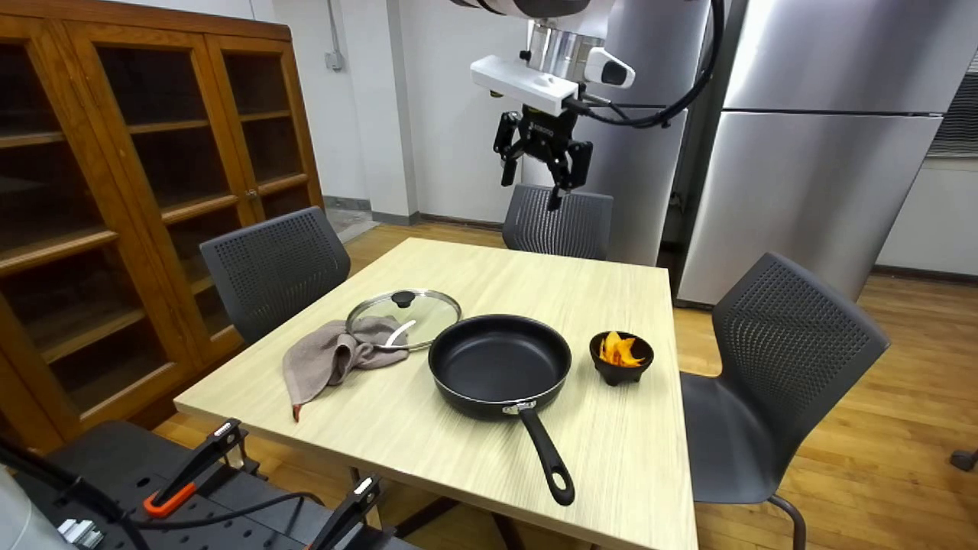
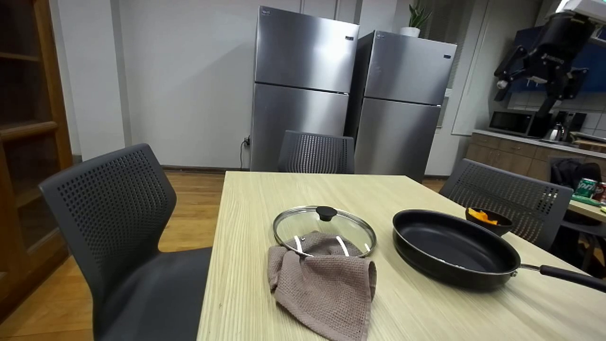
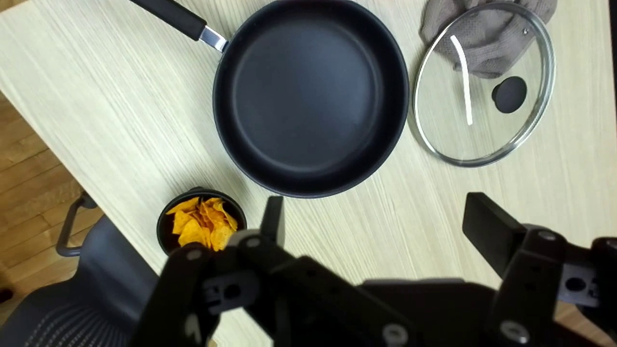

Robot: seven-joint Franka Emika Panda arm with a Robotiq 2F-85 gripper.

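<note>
My gripper (image 1: 533, 186) hangs high above the table, open, with nothing between its fingers. In the wrist view its two fingertips stand wide apart, with bare tabletop below the gap. A black frying pan (image 3: 306, 95) lies empty on the table, its handle (image 1: 547, 457) toward the near edge. To one side of the pan is a glass lid (image 3: 439, 127) with a black knob (image 3: 509, 95), partly resting on a crumpled grey-brown towel (image 2: 326, 290). On the pan's other side stands a small black bowl (image 1: 623, 373) holding orange chips (image 3: 207, 222); in the wrist view it sits beyond the left finger.
The light wooden table (image 1: 550, 275) is clear toward its far side. Dark chairs (image 1: 779, 367) stand around it. At the near left, a dark stand (image 1: 229, 513) carries clamps with orange parts. Two steel fridges (image 2: 301, 102) stand behind.
</note>
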